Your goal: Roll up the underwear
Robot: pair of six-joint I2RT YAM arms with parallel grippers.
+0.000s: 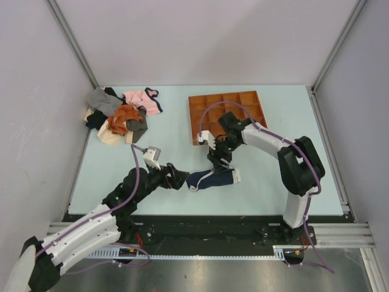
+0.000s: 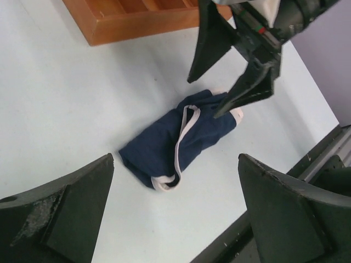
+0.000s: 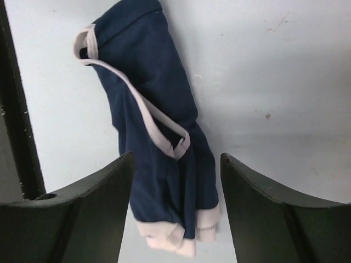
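The navy underwear [image 1: 211, 179] lies folded into a flat strip near the table's front, with pale pink trim along its edges. In the left wrist view the underwear [image 2: 159, 145] lies apart from my left gripper, whose fingers are spread wide. That gripper [image 1: 181, 178] stands just left of the cloth in the top view. My right gripper [image 1: 222, 163] is over the cloth's upper right part. Its fingers stand apart in the right wrist view, with the underwear [image 3: 164, 98] below and between them, not gripped.
An empty brown compartment box [image 1: 197, 112] stands behind the right arm. A heap of clothes, with an orange piece [image 1: 124, 117] on top, lies at the back left. The white table [image 1: 152, 207] is clear around the underwear.
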